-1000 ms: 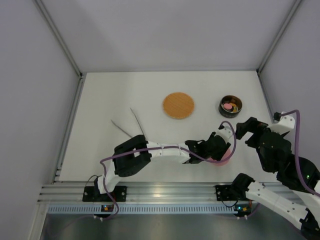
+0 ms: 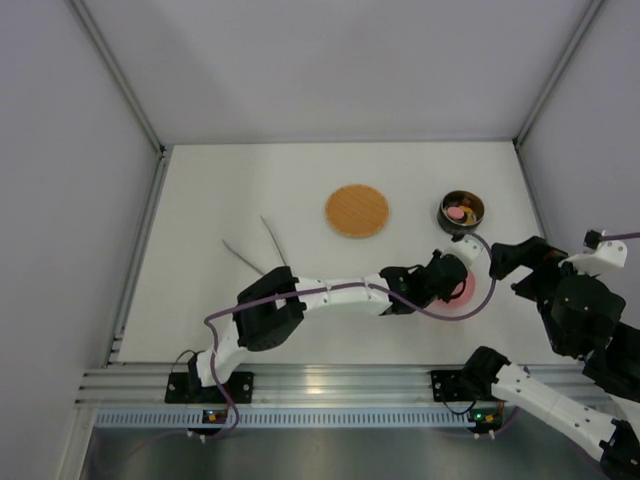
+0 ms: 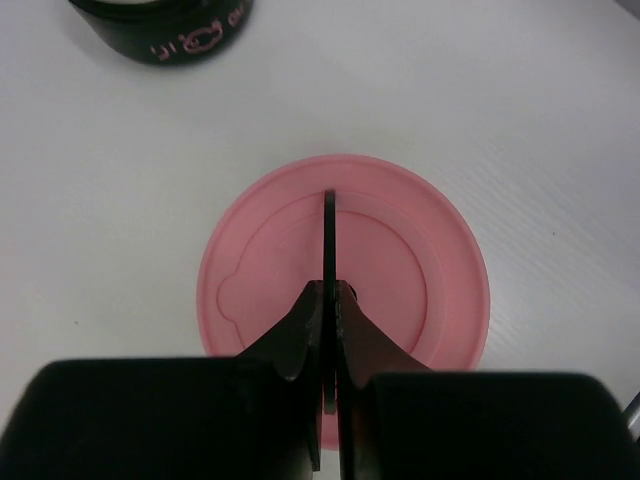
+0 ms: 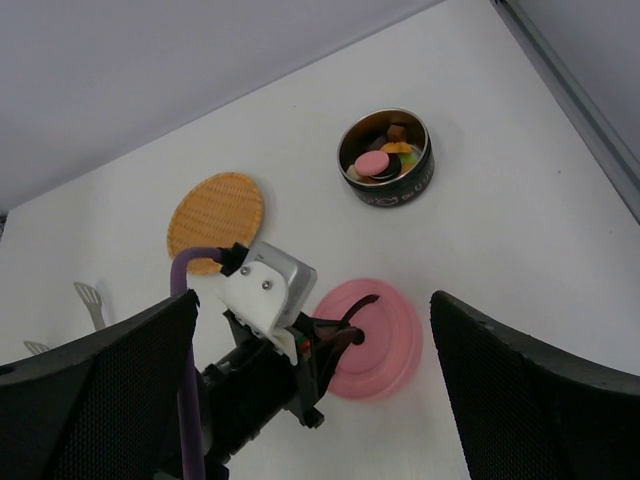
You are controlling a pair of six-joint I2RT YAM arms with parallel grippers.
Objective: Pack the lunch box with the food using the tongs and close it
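Note:
The round pink lid [image 3: 260,240] fills the middle of the left wrist view. My left gripper is over it, fingers shut on the dark strap handle that stands up from its face. The right wrist view shows the lid [image 4: 395,345] partly behind that gripper; whether it is clear of the table I cannot tell. Up and to the right stands the round dark lunch box [image 2: 461,227], uncovered, with colourful food pieces inside. At the table's right edge my right gripper [image 2: 507,275] is open and empty, its dark fingers [image 4: 530,390] spread wide.
A round woven mat [image 2: 357,211] lies bare at the middle back of the table. Two pieces of cutlery, one a fork [image 4: 89,298], lie on the left side. White table stays clear around the mat and in front of the lunch box.
My left gripper and the pink lid have shifted toward the right and slightly toward the back. The right arm has drawn off to the right. The lunch box and mat have stayed put.

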